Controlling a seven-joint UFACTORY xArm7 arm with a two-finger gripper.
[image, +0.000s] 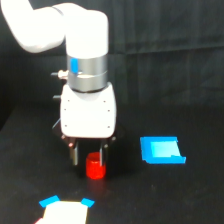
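Observation:
A small red object (95, 170) stands on the black table, below the arm. My gripper (88, 156) points down above it or just behind or in front of it; the depth is hard to judge. Its dark fingers (73, 155) are spread, and the left one shows a gap to the red object. The right finger overlaps the object's upper right edge in the picture, and whether they touch cannot be told.
To the right lies a light blue square (164, 149) framed with blue tape. At the bottom edge is a pale square (66, 213) with blue tape at its corners, partly cut off. Bare black table surrounds them.

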